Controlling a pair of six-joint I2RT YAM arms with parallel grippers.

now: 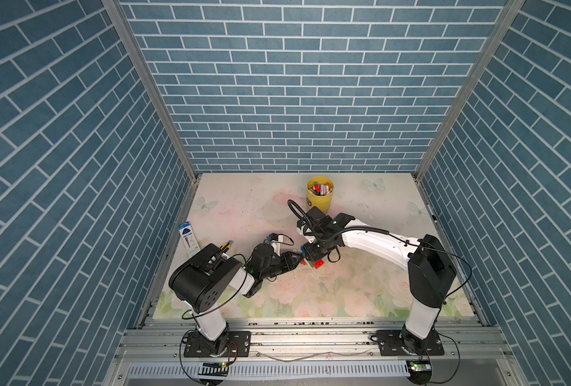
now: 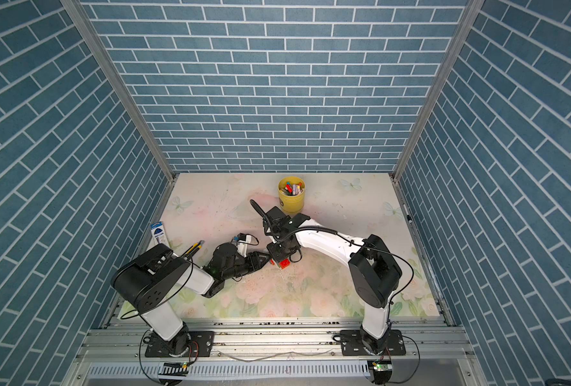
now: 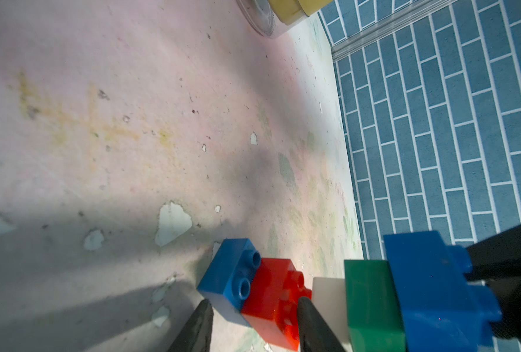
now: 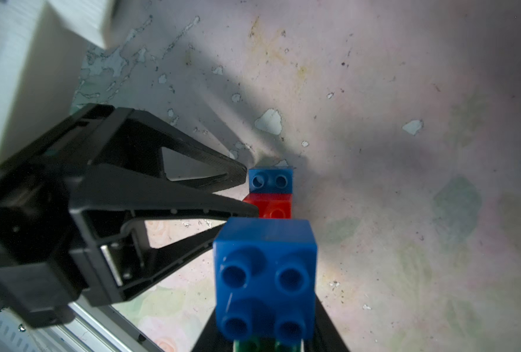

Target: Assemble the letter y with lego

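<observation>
A blue brick (image 3: 222, 278) and a red brick (image 3: 269, 299) sit together at the table's middle, near my left gripper, whose open fingers stand just before them in the left wrist view. My right gripper (image 1: 312, 252) is shut on a stack of blue (image 4: 264, 246), green (image 3: 372, 305) and white (image 3: 329, 305) bricks, held right beside the red brick. In the right wrist view the stack hides much of its fingertips, and the left gripper's black fingers reach in from the left.
A yellow bucket (image 1: 320, 197) of markers stands behind the right arm. A white packet (image 1: 189, 234) and yellow-black tools (image 1: 227, 245) lie at the left. The table's back corners are clear.
</observation>
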